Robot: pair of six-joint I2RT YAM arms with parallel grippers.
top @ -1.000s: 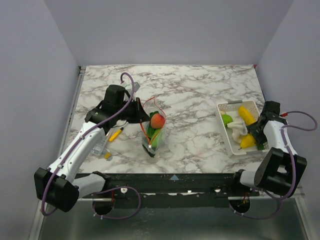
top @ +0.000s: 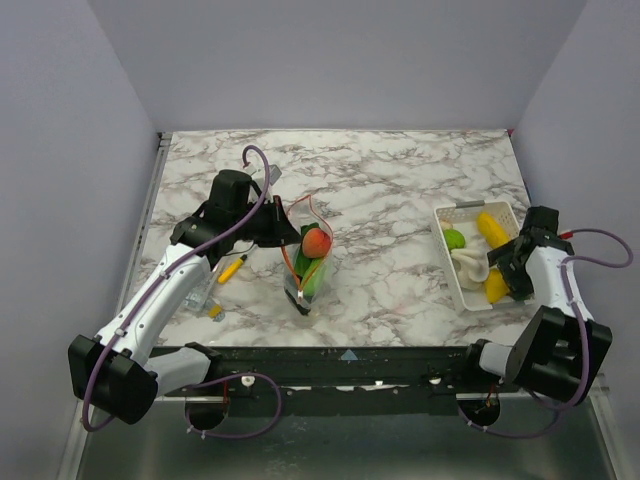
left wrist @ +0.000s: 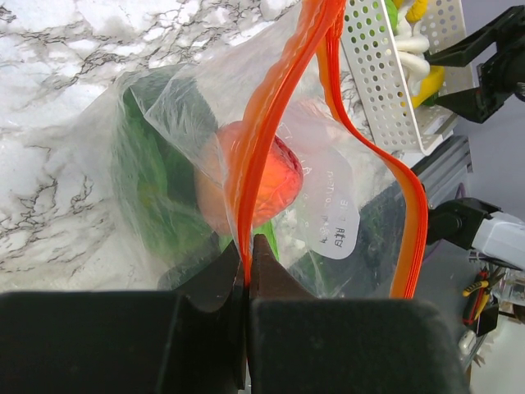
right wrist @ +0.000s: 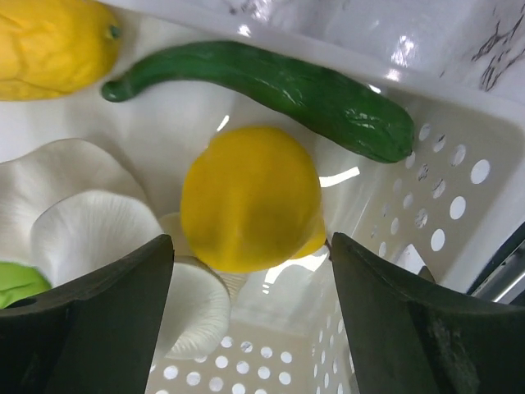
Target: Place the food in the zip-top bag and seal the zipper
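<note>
The clear zip top bag (top: 310, 255) stands with its orange zipper (left wrist: 275, 115) spread apart. Inside it are a peach-like fruit (left wrist: 283, 172) and green food (left wrist: 156, 164). My left gripper is shut on the zipper edge. Over the white basket (top: 455, 285) at the right, my right gripper has its fingers parted. A yellow fruit (right wrist: 250, 197) lies beyond and between those fingers, apart from them as far as I can tell. Near it lie a green cucumber-like piece (right wrist: 271, 86), pale folded food (right wrist: 123, 222) and another yellow item (right wrist: 53, 49).
A yellow-handled tool (top: 232, 268) and a clear package (top: 200, 295) lie by the left arm. Perforated basket walls (right wrist: 467, 164) rise close to my right gripper. The marble table (top: 385, 230) is bare between bag and basket.
My right gripper has shifted slightly downward in the top view, over the basket. The yellow fruit and pale food there look a little shifted. Left arm and bag stay nearly in place.
</note>
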